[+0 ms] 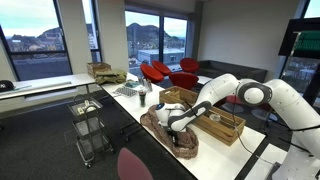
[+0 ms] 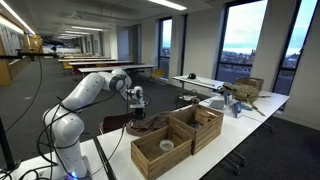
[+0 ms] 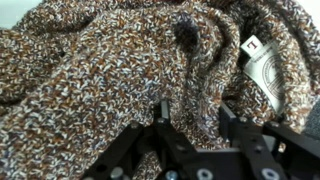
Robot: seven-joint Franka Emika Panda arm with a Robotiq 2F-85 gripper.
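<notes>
A brown, speckled knitted garment (image 3: 90, 90) fills most of the wrist view, crumpled in soft folds. Its white label (image 3: 262, 72) shows at the upper right. Over the knit is my gripper, its two fingers apart with a fold of the fabric in the gap between them. Whether the fingertips press on the fabric is hard to tell. In exterior view 1 the garment (image 1: 154, 124) lies bunched on the white table under the arm's wrist, which hides part of it. Exterior view 2 shows it small, behind the wooden boxes.
Two open wooden boxes, a nearer one (image 2: 160, 152) and a farther one (image 2: 207, 128), stand beside the garment. A dark cup (image 1: 142, 98) is on the table beyond it. Bare white tabletop (image 1: 222, 160) lies toward the robot's base.
</notes>
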